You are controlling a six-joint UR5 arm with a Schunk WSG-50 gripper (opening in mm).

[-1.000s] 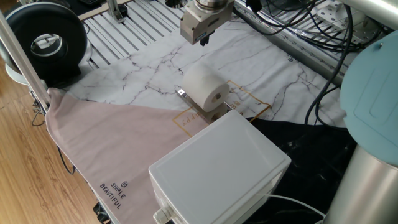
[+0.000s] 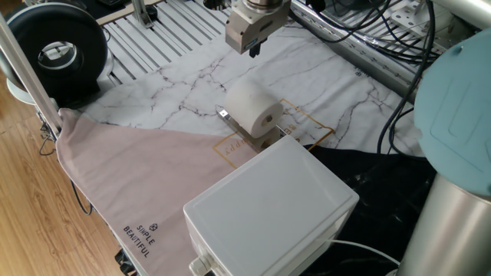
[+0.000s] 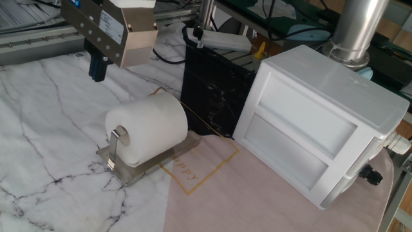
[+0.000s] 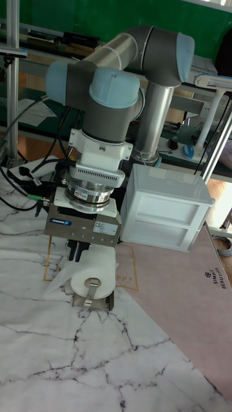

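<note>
A white paper roll (image 3: 152, 129) lies sideways on a metal holder (image 3: 132, 173), whose upright bracket enters the core. In exterior view 3, a pale flap (image 4: 63, 276) shows left of the roll (image 4: 104, 275); whether it is loose paper is unclear. My gripper (image 3: 97, 68) hangs over the marble-patterned cloth, above and to the side of the roll and apart from it in exterior view 2. Its short black fingers point down close together and look shut, with nothing seen between them. From exterior view 1, the gripper (image 2: 255, 52) is beyond the roll (image 2: 254, 107).
A white drawer unit (image 2: 272, 207) stands close to the holder, on the side away from the gripper. Cables (image 2: 399, 77) run along the table's edge by the arm. Open marble cloth (image 3: 45, 142) lies beside the roll, and pink cloth (image 2: 130, 161) is partly covered by the drawer unit.
Over the last second my gripper has shifted slightly to the right and down in exterior view 1, and the blue arm joint moved a little. The roll, holder and drawer unit stayed put.
</note>
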